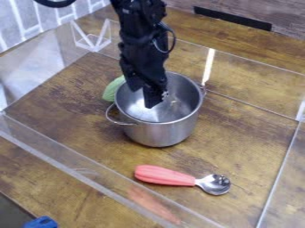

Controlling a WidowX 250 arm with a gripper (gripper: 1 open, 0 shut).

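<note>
The black gripper [149, 87] reaches down from the top to the back left of a steel pot [165, 126], its fingertips at or inside the rim; whether it holds anything is unclear. A green ridged vegetable [112, 90] lies behind the pot's left side, mostly hidden by the pot and gripper. A spoon with a coral handle [165, 176] and metal bowl lies in front of the pot.
The wooden tabletop [53, 134] is clear to the left and right. Clear strips run along the front left and right. A blue object [39, 221] sits at the bottom left corner.
</note>
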